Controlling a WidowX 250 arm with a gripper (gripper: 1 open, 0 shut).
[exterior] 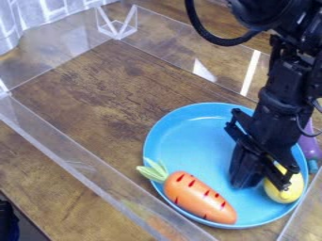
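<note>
A blue plate [189, 141] rests on the wooden surface at the lower right. An orange toy carrot [195, 196] with pale green leaves lies on its lower left. A yellow object [285, 192] sits at the plate's right edge, partly hidden by my black gripper [258, 168], which is low over the plate's right half. Its fingers overlap in this view, so whether anything is between them is hard to see.
Clear plastic walls border the work area [88, 104]. A purple object [310, 146] stands behind the gripper at the right. The wooden surface left of the plate is bare.
</note>
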